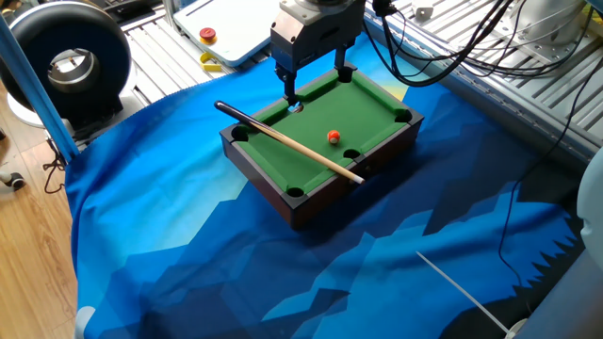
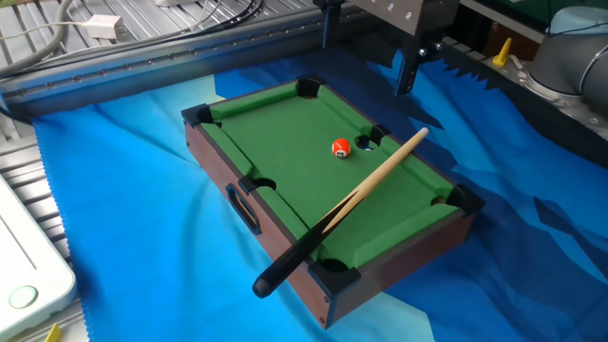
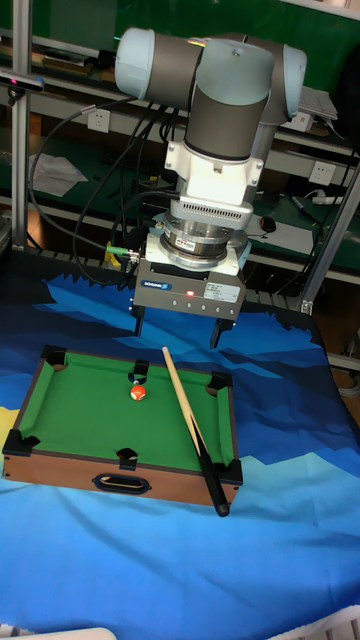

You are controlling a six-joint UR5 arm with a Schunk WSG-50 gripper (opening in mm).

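A small pool table (image 1: 382, 108) with green felt and dark wooden sides stands on blue cloth. One orange-and-white ball (image 2: 341, 148) rests on the felt, close to a middle pocket (image 2: 364, 142) but outside it. The cue stick (image 3: 190, 410) lies slantwise across the table, its black butt (image 2: 285, 266) over one long side and its pale tip (image 1: 358, 179) past the other. My gripper (image 3: 178, 334) hangs above, toward the robot's side of the table, pointing down. Its two fingers (image 2: 406, 78) are wide apart and nothing shows between them. Neither ball nor cue appears touched by it.
Cables (image 1: 443, 80) hang beside the arm. A metal rail (image 2: 142, 81) borders the cloth. A thin white rod (image 1: 462, 290) lies near one edge, well away from the table. Broad stretches of blue cloth (image 1: 217, 273) around the table are clear.
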